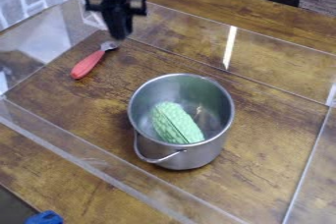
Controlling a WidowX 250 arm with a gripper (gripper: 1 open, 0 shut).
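A spoon-like utensil with a red handle (pixel 86 64) and metal head lies on the wooden table at the upper left. My black gripper (pixel 124 31) is raised above and just right of it, blurred at the top of the camera view; whether its fingers are open or shut is unclear. A steel pot (pixel 155 154) with a handle stands at centre right, holding a green ridged object (pixel 178 123).
The wooden table (pixel 73 140) is clear around the pot and to the right. Transparent panels or strips run along the left, back and right. A small blue object (pixel 43 217) sits at the bottom left corner.
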